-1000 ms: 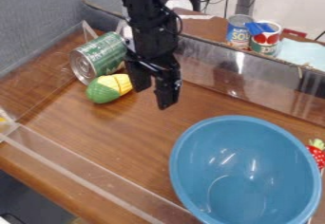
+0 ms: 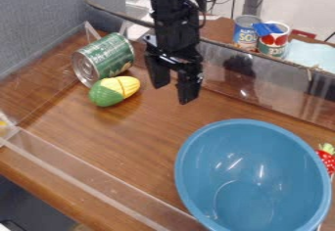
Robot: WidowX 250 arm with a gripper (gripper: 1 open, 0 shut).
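My black gripper (image 2: pixel 173 78) hangs open over the back middle of the wooden tray floor (image 2: pixel 118 147), empty between its fingers. To its left a green can (image 2: pixel 104 57) lies on its side, and just in front of that is a toy corn cob (image 2: pixel 116 90), yellow with a green husk. A large blue bowl (image 2: pixel 249 186) fills the front right.
Behind the rear clear wall stand two cans (image 2: pixel 271 41) beside a light blue cloth (image 2: pixel 314 57). A red strawberry toy (image 2: pixel 327 159) is at the right edge. The middle and left front of the tray are clear.
The gripper has shifted slightly to the right over the last second. The objects have not visibly moved.
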